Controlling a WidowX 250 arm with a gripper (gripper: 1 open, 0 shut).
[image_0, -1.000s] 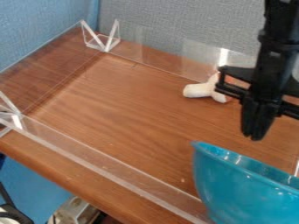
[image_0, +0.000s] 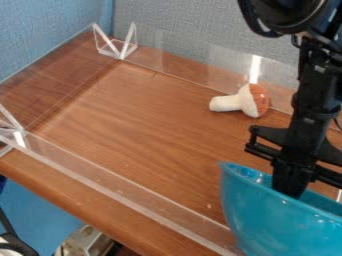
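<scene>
My black gripper (image_0: 291, 178) is at the lower right, its fingers lowered into a teal bowl (image_0: 267, 225), just behind the near rim. The fingers look shut, with nothing visible between them; their tips are hidden by the bowl. A toy mushroom (image_0: 241, 101) with a white stem and orange-brown cap lies on its side on the wooden table (image_0: 134, 130), behind the gripper, apart from it.
Clear plastic barriers edge the table, with white corner brackets (image_0: 115, 44) at the back left and (image_0: 8, 134) at the left. The middle and back left of the table are clear.
The gripper has moved down and toward the near side, from above the bowl's back to inside it. More of the mushroom's cap now shows. The bowl looks unmoved.
</scene>
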